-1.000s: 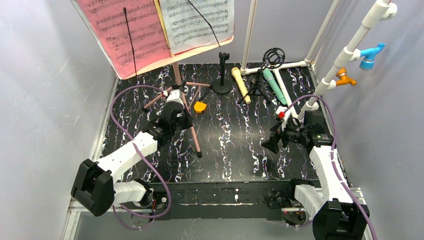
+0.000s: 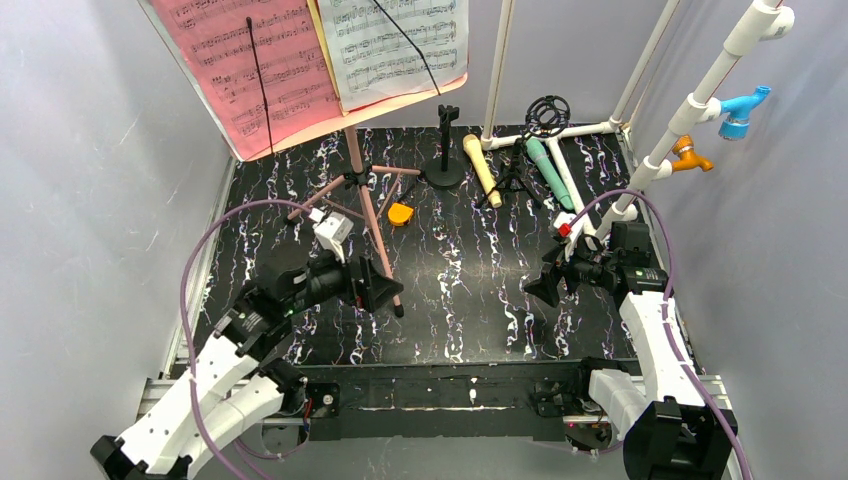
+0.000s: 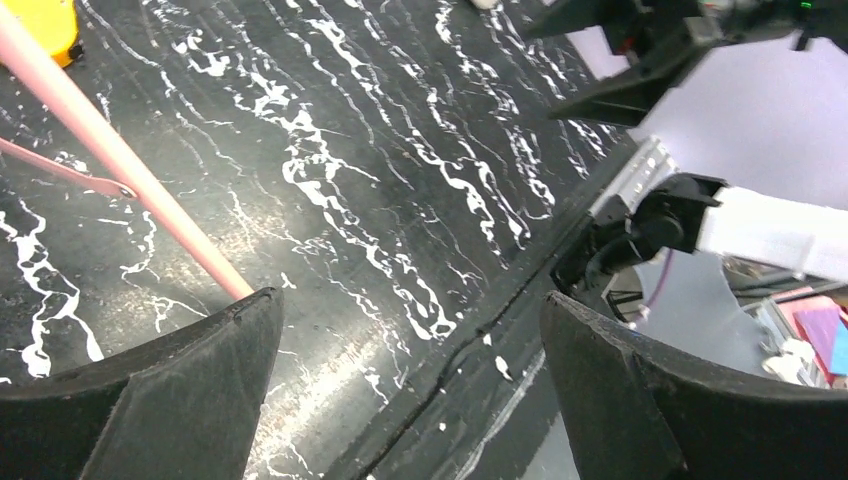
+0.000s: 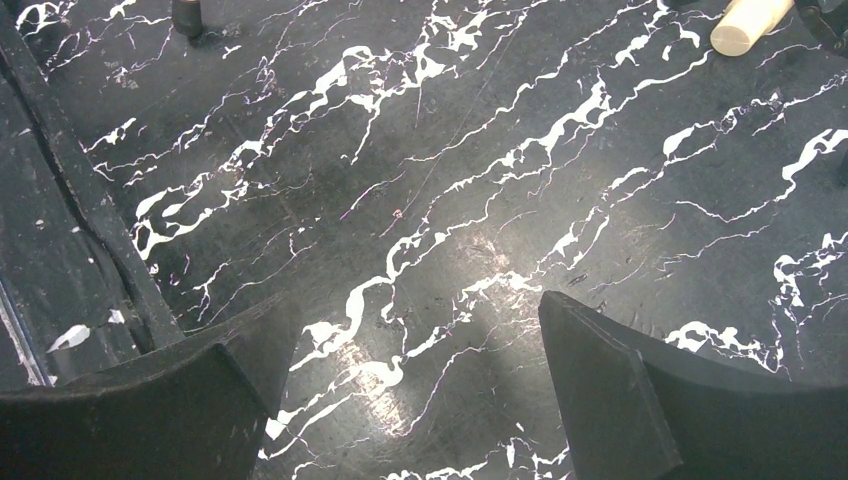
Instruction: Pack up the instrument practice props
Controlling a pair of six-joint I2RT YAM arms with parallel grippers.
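A pink music stand [image 2: 357,160] stands at the left with red and white sheet music [image 2: 390,45] on its desk. Close to one of its legs, my left gripper [image 2: 378,285] is open and empty; that leg [image 3: 130,160] also crosses the left wrist view. An orange item [image 2: 400,214] lies by the stand's base. Farther back are a black round-based stand [image 2: 444,172], a yellow microphone [image 2: 481,168], a small black tripod [image 2: 513,175] and a green microphone [image 2: 546,170]. My right gripper [image 2: 548,281] hangs open over bare tabletop, nothing between its fingers.
A white pipe frame [image 2: 690,110] with blue [image 2: 738,112] and orange [image 2: 690,154] taps rises at the right. A black ring-shaped item [image 2: 547,115] stands at the back. The marbled tabletop [image 2: 455,300] is bare between the arms.
My left arm has swung round, its elbow moving left and toward the front, and its gripper now points rightward and lower beside the stand leg. The right arm stays still.
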